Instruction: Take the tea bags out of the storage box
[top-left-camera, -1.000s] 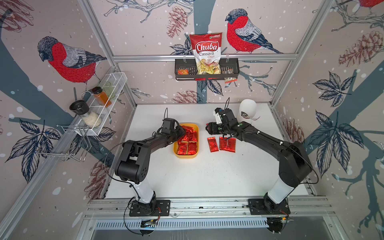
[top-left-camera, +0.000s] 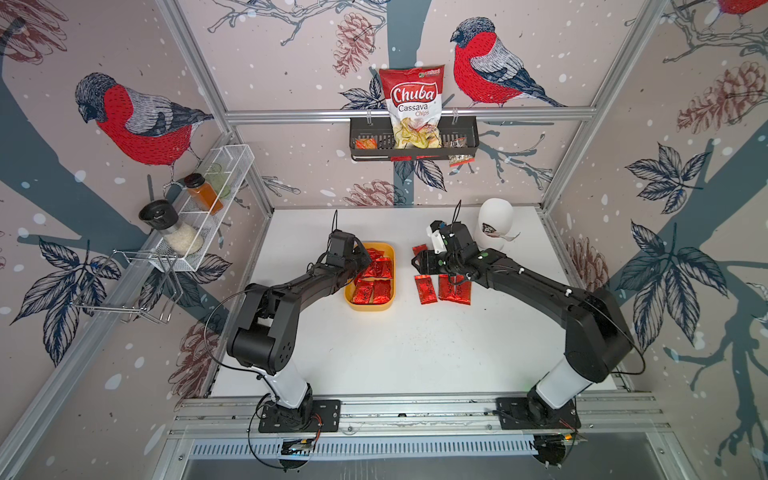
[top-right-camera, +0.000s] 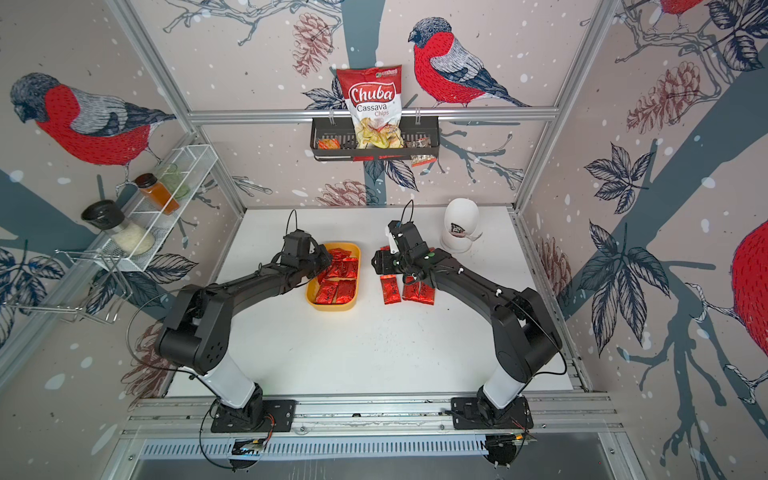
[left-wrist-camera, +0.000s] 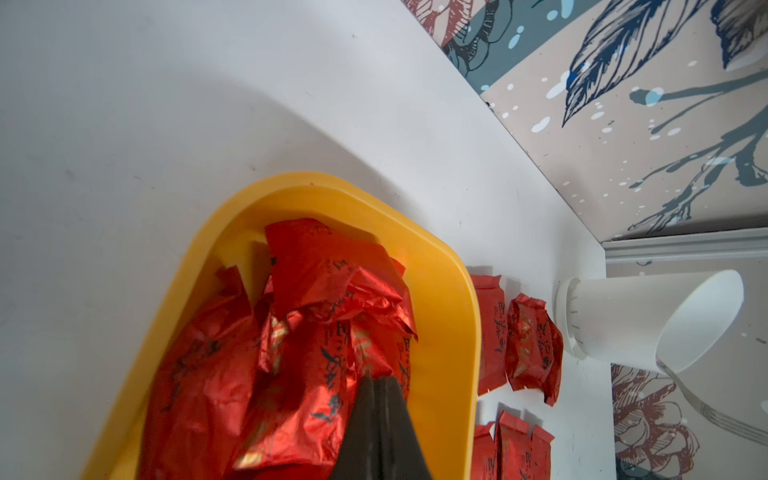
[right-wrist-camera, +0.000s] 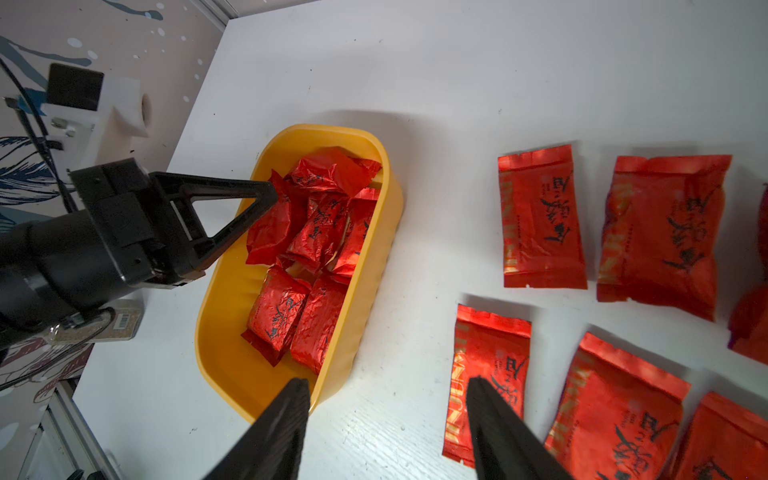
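A yellow storage box on the table holds several red tea bags, seen in all views. Over the box's left side hovers my left gripper, shut, with no tea bag visibly held. More tea bags lie flat on the table right of the box. My right gripper is open and empty, above the table between the box and those loose bags.
A white cylindrical holder with a utensil stands at the back right. A wire rack with jars hangs on the left wall, a dark shelf with chips on the back wall. The table's front is clear.
The box has shifted slightly back and left since a second ago. Both arms have moved slightly; the left gripper remains over the box.
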